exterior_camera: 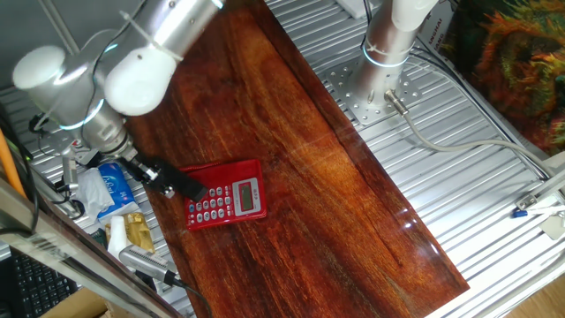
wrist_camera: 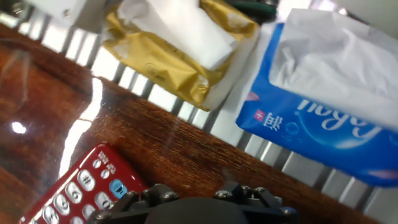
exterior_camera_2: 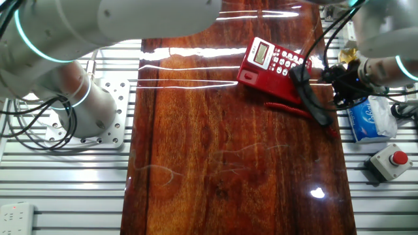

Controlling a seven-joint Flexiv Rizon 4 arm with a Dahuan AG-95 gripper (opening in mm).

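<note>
A red desk telephone (exterior_camera: 225, 196) with silver keys and a small display lies near the left edge of the wooden table. In exterior view 2 its body (exterior_camera_2: 274, 68) sits toward the back, with a red coiled cord (exterior_camera_2: 287, 108) beside it. My gripper (exterior_camera: 157, 179) is near the dark handset (exterior_camera_2: 313, 101), which is tilted over the telephone's edge. In the wrist view the gripper's own dark rounded body shows between the fingers. Whether the handset's far end touches the telephone I cannot tell.
Beyond the table edge lie a blue tissue pack (wrist_camera: 323, 124) and a gold tissue pack (wrist_camera: 168, 56). A red-topped button box (exterior_camera_2: 390, 162) stands on the slatted metal surface. Most of the wooden table (exterior_camera: 327, 203) is bare.
</note>
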